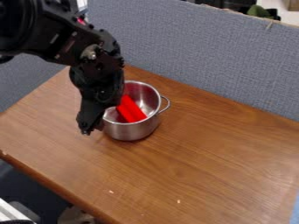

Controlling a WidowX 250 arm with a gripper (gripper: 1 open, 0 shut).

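A steel pot [138,129] with a wire handle stands on the wooden table, left of centre. Inside it lies a red object [131,108]. My black gripper [96,115] is at the pot's left side, tilted downward, with its fingertips at or just outside the rim. It appears open. The arm hides part of the pot's left side and rim, and I cannot tell whether the fingers touch it.
The bare table [216,166] is clear to the right and in front of the pot. A grey padded partition [205,61] runs along the back. Dark equipment [21,214] sits at the lower left, off the table's edge.
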